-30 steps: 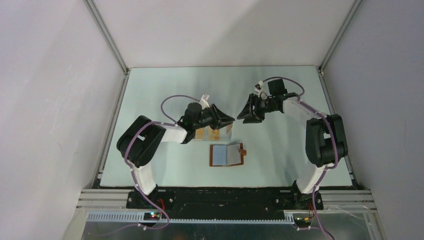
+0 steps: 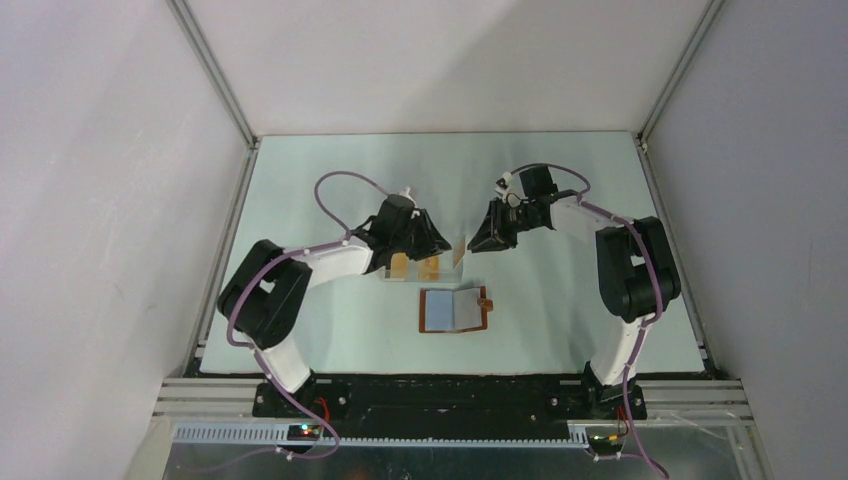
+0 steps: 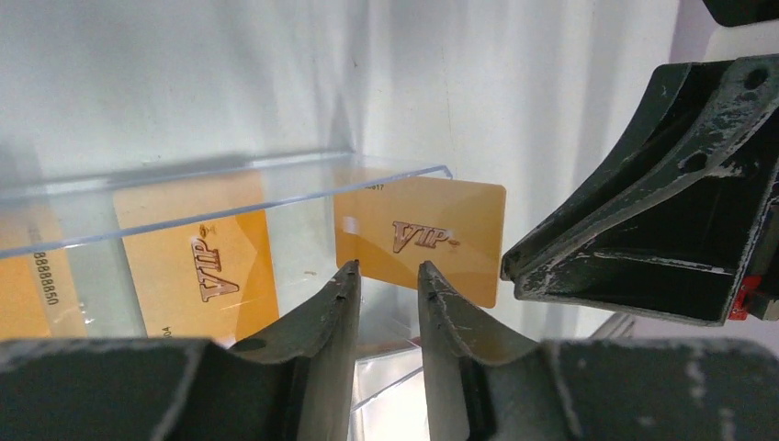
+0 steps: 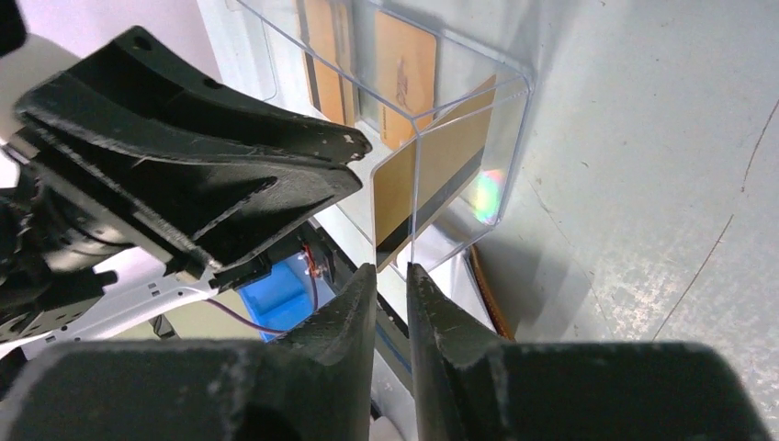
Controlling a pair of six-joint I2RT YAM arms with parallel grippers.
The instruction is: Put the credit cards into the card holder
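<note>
An orange VIP card (image 3: 418, 234) leans in the right end of the clear box (image 3: 303, 184), its edge sticking out past the box wall. In the right wrist view the same card (image 4: 445, 152) shows its gold face and dark stripe. Two more orange cards (image 3: 197, 248) lie further left in the box. My left gripper (image 2: 447, 245) is over the box with its fingers apart and empty. To the right of the card, my right gripper (image 2: 471, 248) points left, fingers a little apart, not closed on the card. The brown card holder (image 2: 424, 311) lies open in front.
The transparent walls of the box (image 4: 519, 138) rise around the cards. Table surface (image 2: 560, 310) is clear to the right of the holder, and also behind the box.
The left gripper went toward the protruding card and has since drawn back left, leaving the card standing out more. My right gripper has moved slightly left, closer to the card.
</note>
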